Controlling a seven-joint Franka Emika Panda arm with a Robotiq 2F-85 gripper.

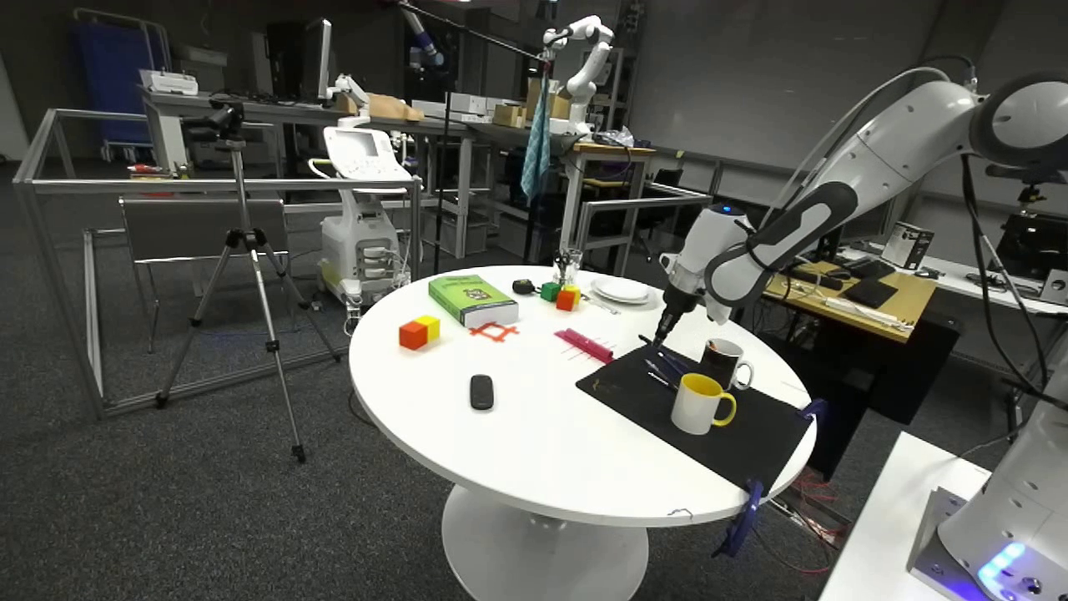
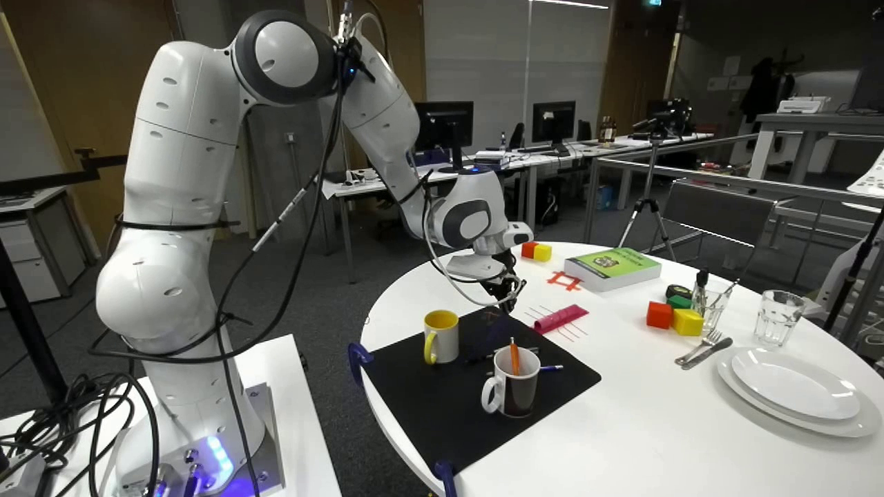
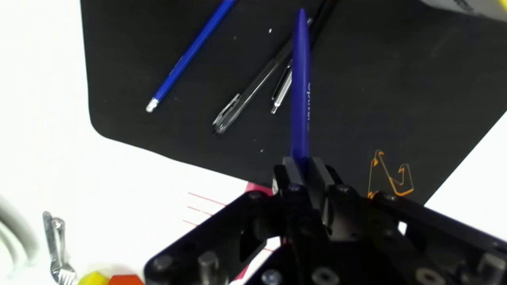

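Note:
My gripper is shut on a dark blue pen (image 3: pixel 300 90), which sticks out lengthwise past the fingertips. Below it on the black mat (image 3: pixel 157 123) lie a blue pencil (image 3: pixel 190 56), a clear-barrelled pen (image 3: pixel 247 92) and a silver-tipped pen (image 3: pixel 283 88). In exterior view 1 the gripper (image 1: pixel 660 340) hangs near the mat's far edge. A white mug with a yellow inside (image 2: pixel 445 341) stands upright on the mat. Nearby is a dark-and-white mug (image 2: pixel 522 388) with an orange pen (image 2: pixel 514 356) standing in it.
A pink-red strip (image 2: pixel 561 319) lies beside the mat. Cutlery (image 2: pixel 704 351), white plates (image 2: pixel 795 381), glasses (image 2: pixel 779 319), coloured blocks (image 2: pixel 659 315) and a green book (image 2: pixel 613 266) occupy the table's other side. Blue clamps (image 1: pixel 742 521) grip the edge. White tabletop is free around the black phone-like object (image 1: pixel 481 391).

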